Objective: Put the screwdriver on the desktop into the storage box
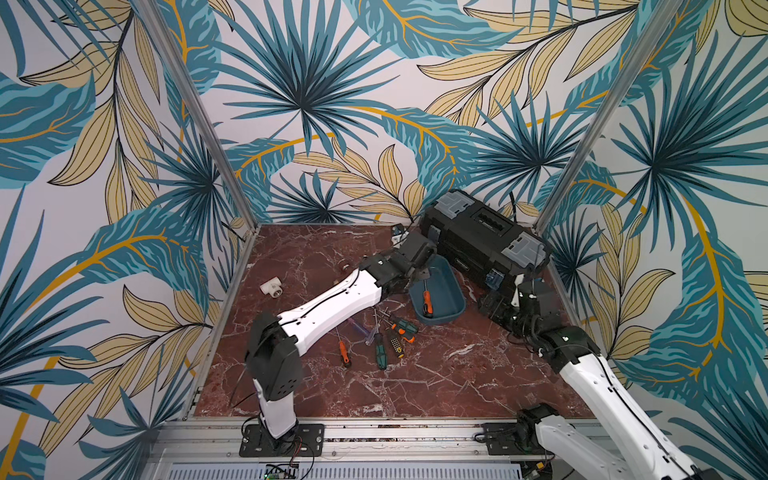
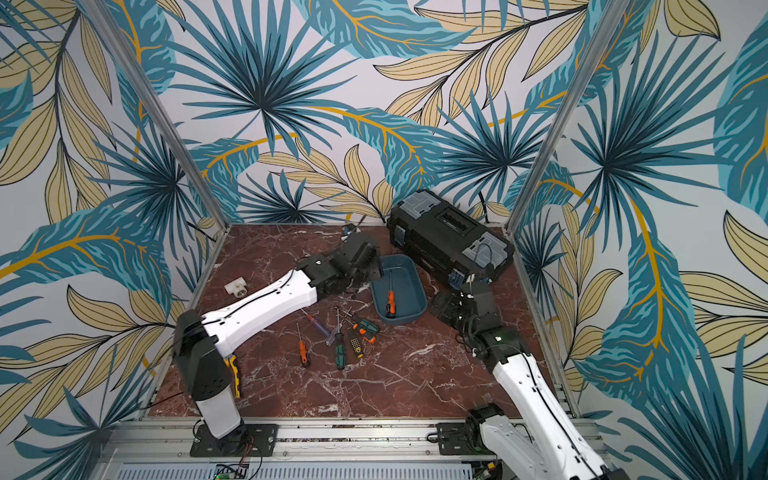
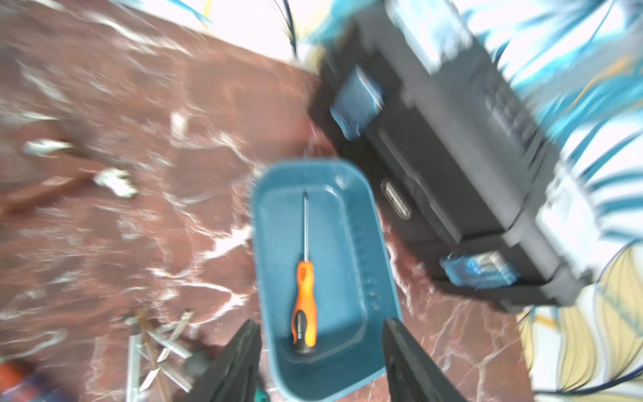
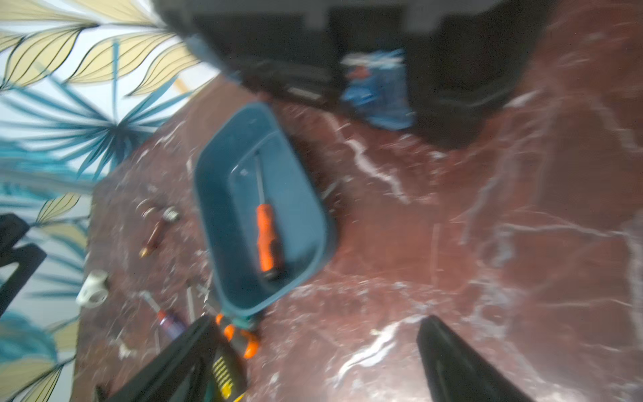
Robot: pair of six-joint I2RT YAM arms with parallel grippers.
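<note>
An orange-handled screwdriver [image 3: 304, 301] lies inside the blue storage box [image 3: 361, 348], its shaft toward the back; it shows there in all views. My left gripper is above the box, its fingers apart with nothing seen held. My right gripper stands open to the box's right, over bare desktop, blurred in its wrist view. Other screwdrivers, orange [image 2: 304, 352] and green [image 2: 340, 352], lie on the desktop left and front of the box.
A black toolbox [image 1: 485, 237] stands behind and right of the box. A white fitting [image 1: 272, 288], yellow pliers [image 2: 235, 376] and several small tools lie on the left half. The front right is mostly clear.
</note>
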